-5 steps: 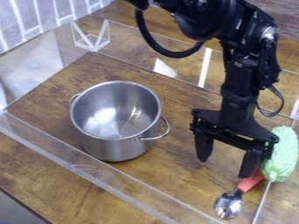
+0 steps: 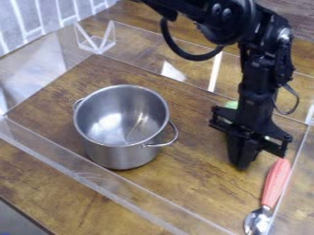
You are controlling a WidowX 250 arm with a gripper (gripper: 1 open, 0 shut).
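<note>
The black gripper (image 2: 249,147) is low over the wooden table at the right, its fingers close together; nothing shows between them, though the view of the tips is partly dark. A green object (image 2: 229,108) is mostly hidden behind the arm. A spoon with a red handle (image 2: 274,184) lies at the right front, its metal bowl toward the near edge. An empty steel pot (image 2: 121,128) with two handles stands left of centre.
Clear plastic edging (image 2: 55,178) runs along the table's left and front. Bare wood (image 2: 190,188) lies between the pot and the spoon.
The gripper has moved back slightly and its fingers have closed. The green object has gone from right of the gripper to behind it, and the spoon's handle has shifted right.
</note>
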